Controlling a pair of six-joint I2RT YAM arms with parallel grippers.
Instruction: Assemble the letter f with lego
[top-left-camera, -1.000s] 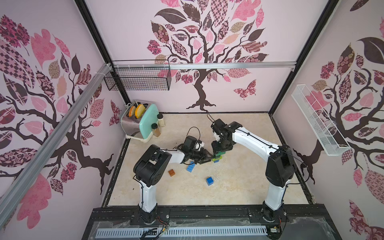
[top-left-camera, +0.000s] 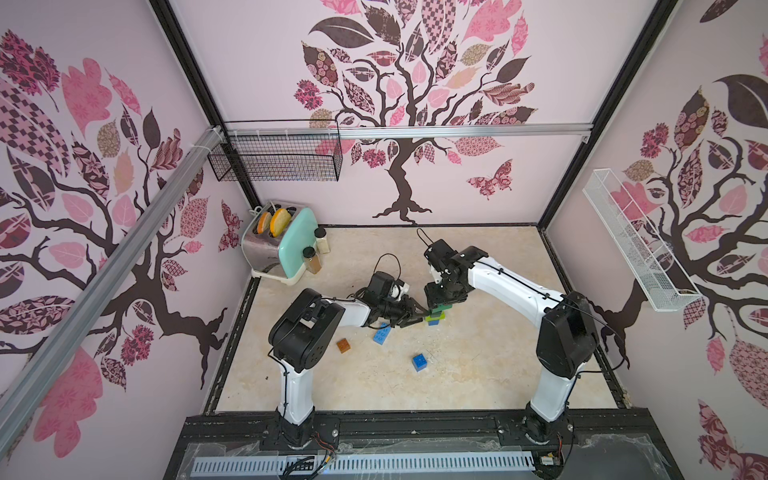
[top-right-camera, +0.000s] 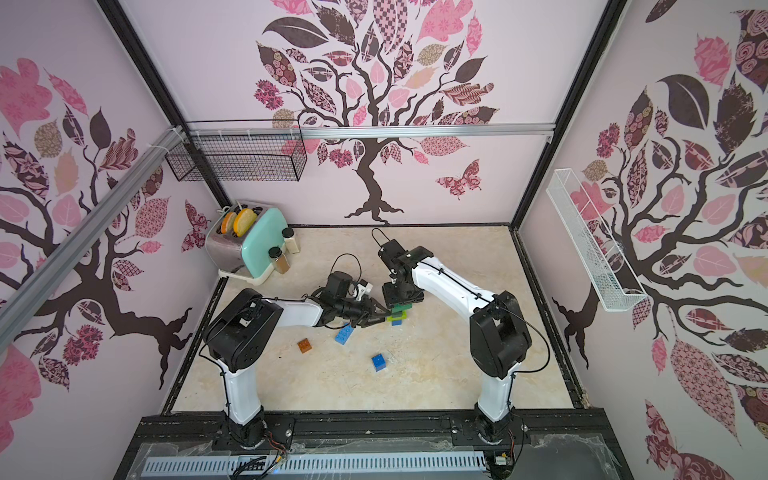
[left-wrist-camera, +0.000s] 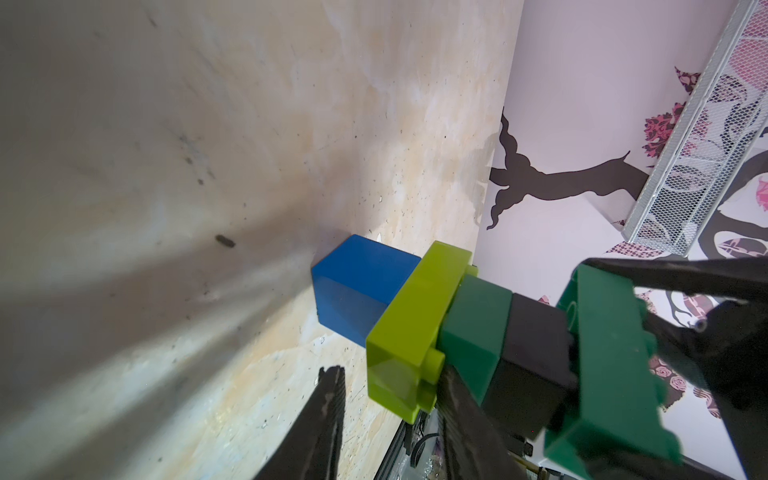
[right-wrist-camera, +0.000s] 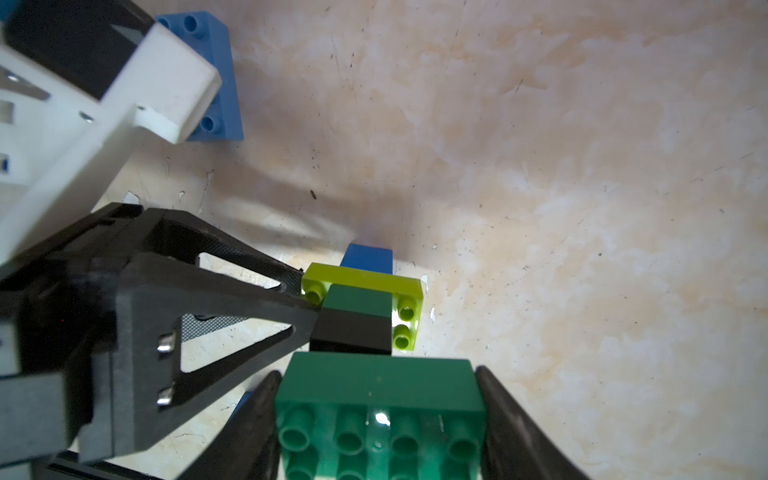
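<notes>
A stack has a blue brick (left-wrist-camera: 360, 280) at the bottom, then a lime green brick (left-wrist-camera: 420, 328), a small green brick (left-wrist-camera: 473, 336) and a black brick (left-wrist-camera: 528, 364) on top. My left gripper is shut on one end of the lime brick. Over the stack, my right gripper is shut on a wider green brick (right-wrist-camera: 380, 380), gripped at its two ends. In the left wrist view, this brick's open underside faces the black brick's studs, slightly tilted against them, and some gap shows. Whether the blue base touches the table cannot be told.
A loose blue brick (top-left-camera: 420, 362) lies in front of the stack. Another blue brick (top-left-camera: 381, 334) lies below the left gripper, and an orange-brown brick (top-left-camera: 343, 345) is farther left. A toaster (top-left-camera: 280, 244) and two bottles stand at the back left. The table's right side is clear.
My right gripper has shifted very slightly to the right with the wide green brick. The left arm and the stack look unchanged.
</notes>
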